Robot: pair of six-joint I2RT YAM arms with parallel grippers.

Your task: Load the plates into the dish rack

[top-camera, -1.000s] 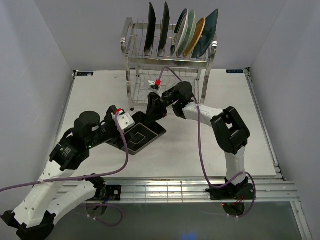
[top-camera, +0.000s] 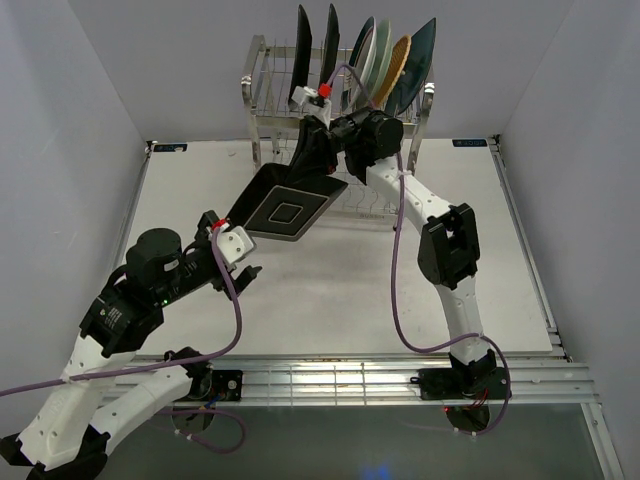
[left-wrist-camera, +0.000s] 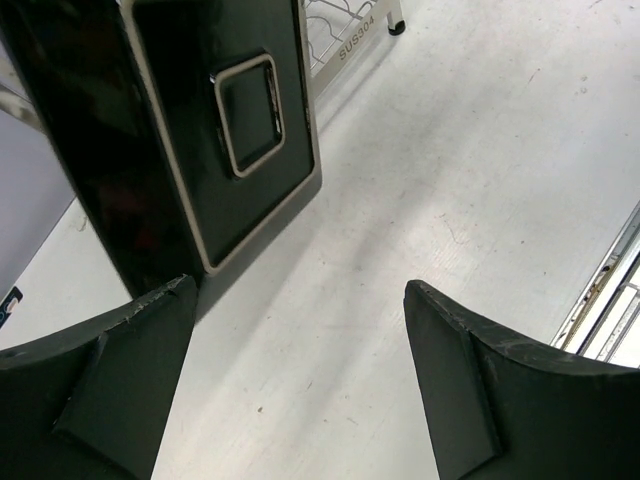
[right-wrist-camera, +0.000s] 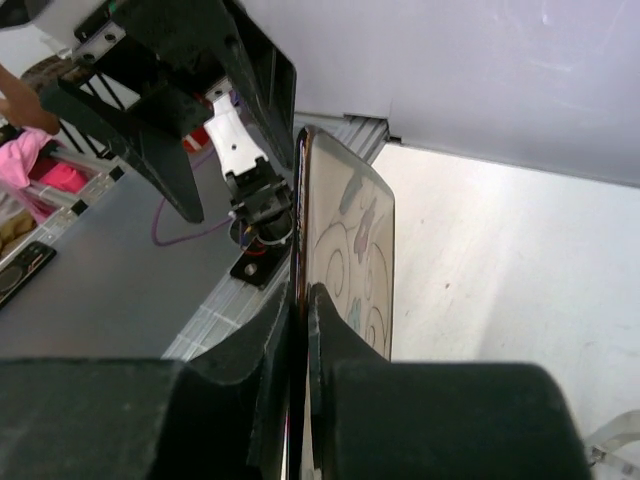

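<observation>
A square black plate (top-camera: 284, 208) hangs tilted in front of the dish rack, my right gripper (top-camera: 311, 160) shut on its edge; in the right wrist view the plate (right-wrist-camera: 350, 258) stands edge-on between the fingers. My left gripper (top-camera: 230, 275) is open at the lower left, apart from the plate; the left wrist view shows the plate (left-wrist-camera: 170, 150) beyond its empty fingers. The rack (top-camera: 258, 120) holds several upright plates on its upper tier: black, white, green and a tan one (top-camera: 392, 70).
The white table top (top-camera: 330, 300) is clear below the plate and to both sides. Grey walls (top-camera: 560, 200) bound the area, and a metal rail (top-camera: 330, 374) runs along the front. A purple cable lies over each arm.
My right gripper has lifted the plate up and back toward the rack's upper tier. My left gripper has drawn away a little to the left and up, leaving the plate.
</observation>
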